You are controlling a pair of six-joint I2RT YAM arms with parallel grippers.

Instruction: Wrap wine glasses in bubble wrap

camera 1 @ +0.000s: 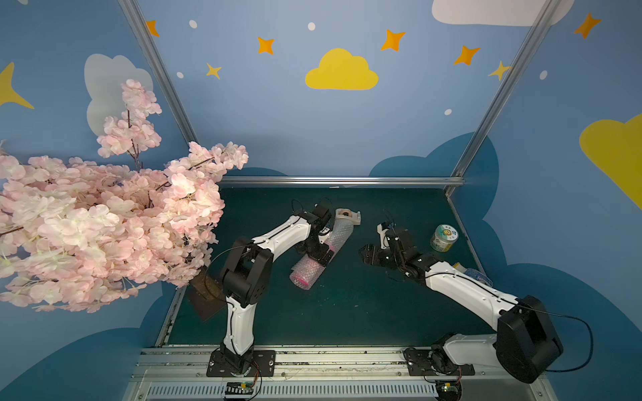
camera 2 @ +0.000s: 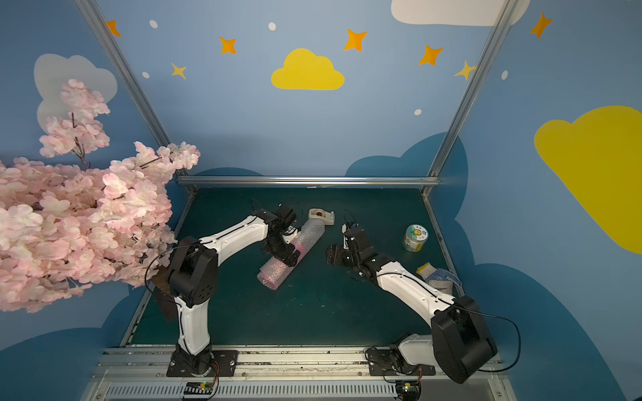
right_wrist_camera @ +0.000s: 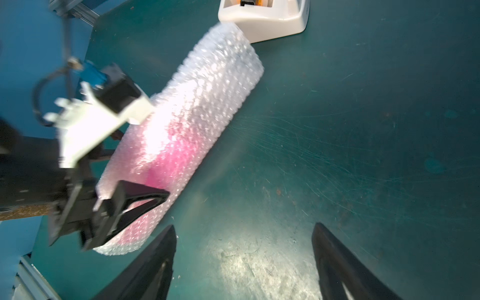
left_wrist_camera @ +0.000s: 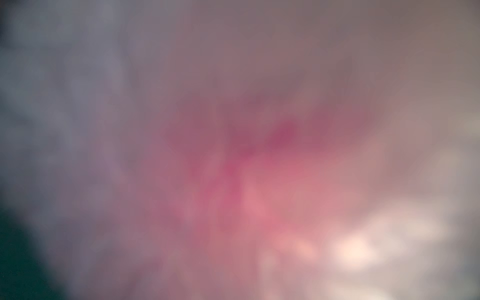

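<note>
A roll of bubble wrap (camera 1: pixel 307 272) with something pink inside lies diagonally across the middle of the green table; in the right wrist view the bubble wrap (right_wrist_camera: pixel 210 80) reaches up to a white dispenser. My open left gripper (camera 1: pixel 323 252) is over the roll's middle, pressed close; the left wrist view shows only blurred pink wrap (left_wrist_camera: pixel 280 160). My right gripper (camera 1: pixel 369 254) stands open to the right of the roll, with bare table between its fingers.
A tape dispenser (camera 1: pixel 351 216) is at the roll's far end. A round tub (camera 1: pixel 443 238) and some items (camera 2: pixel 438 277) lie at the right. Pink blossom branches (camera 1: pixel 107 227) crowd the left. Bare table lies in front of and right of the roll.
</note>
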